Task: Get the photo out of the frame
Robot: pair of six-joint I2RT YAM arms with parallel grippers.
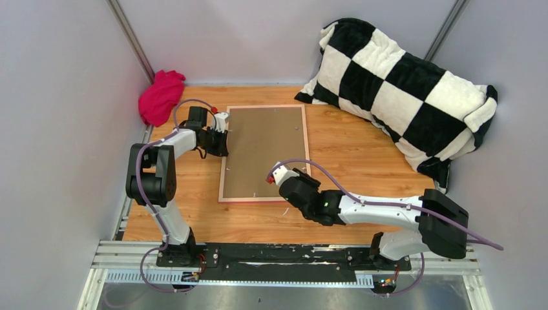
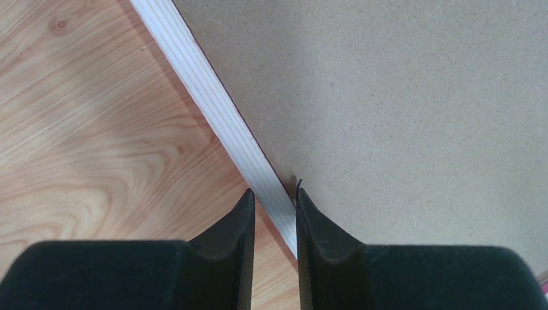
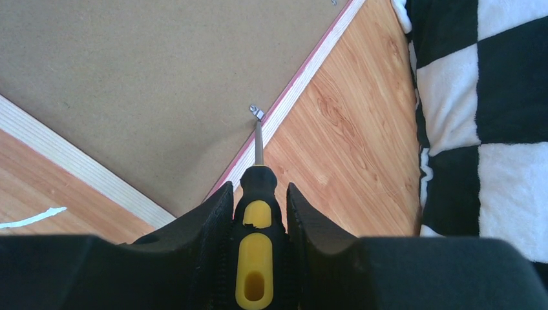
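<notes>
The picture frame (image 1: 263, 198) lies face down, its brown backboard (image 1: 262, 145) showing and small metal tabs along the edges. My left gripper is shut on the frame's left edge (image 2: 213, 103). My right gripper is shut on a yellow-and-black screwdriver (image 3: 254, 252). The screwdriver's tip touches or nearly touches a metal tab (image 3: 257, 112) beside the frame's edge (image 3: 309, 71). The photo is not visible.
A checkered pillow (image 1: 394, 90) fills the back right. A red cloth (image 1: 161, 97) lies at the back left. A small white strip (image 3: 32, 217) is on the wooden table (image 1: 355, 161) near the frame.
</notes>
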